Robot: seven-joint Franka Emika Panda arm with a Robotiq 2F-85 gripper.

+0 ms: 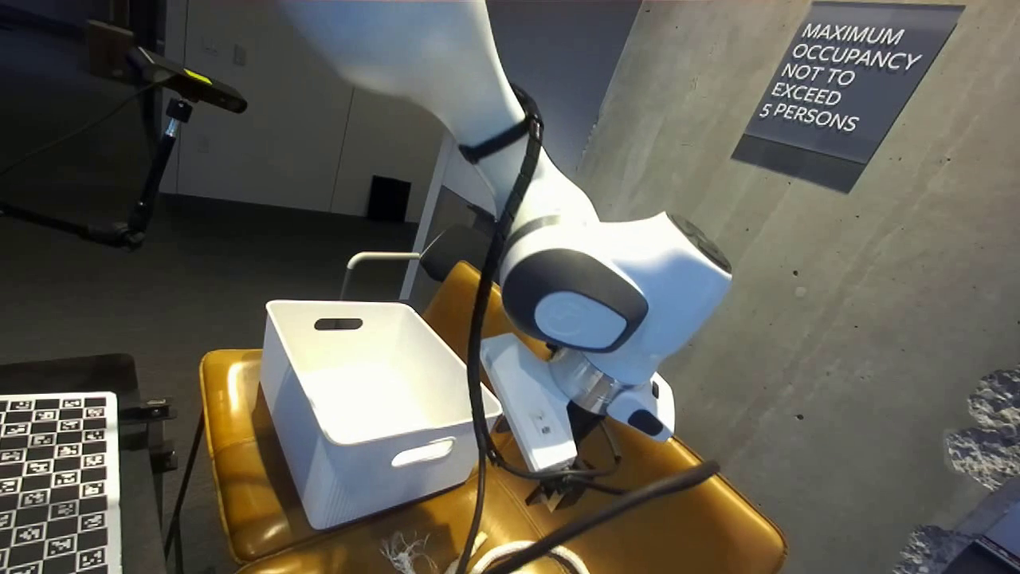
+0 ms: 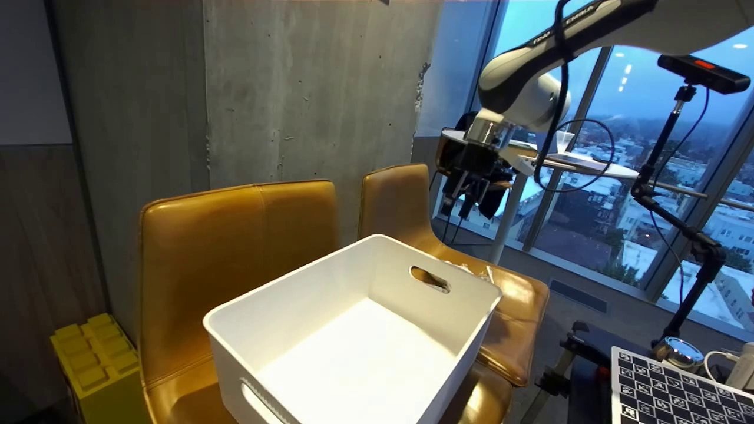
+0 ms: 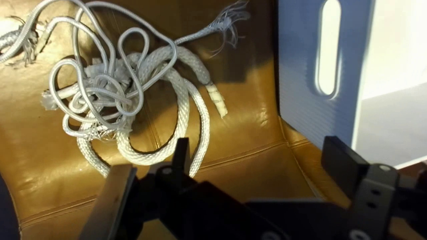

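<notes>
My gripper stands open, with nothing between its fingers in the wrist view. Below it, on a tan leather chair seat, lies a tangled thin white cord with a frayed end, over a coil of thicker white rope. The rope lies to the left, partly behind the left finger. A white plastic box with handle slots rests on the neighbouring chair; it appears empty. In exterior view 2 the gripper hangs beyond the box's far end. Exterior view 1 shows only part of the rope.
Tan chair backs rise beside the box, with a concrete wall behind them. A black-and-white marker board lies on the left in exterior view 1. Near the windows are a camera stand and a round white table.
</notes>
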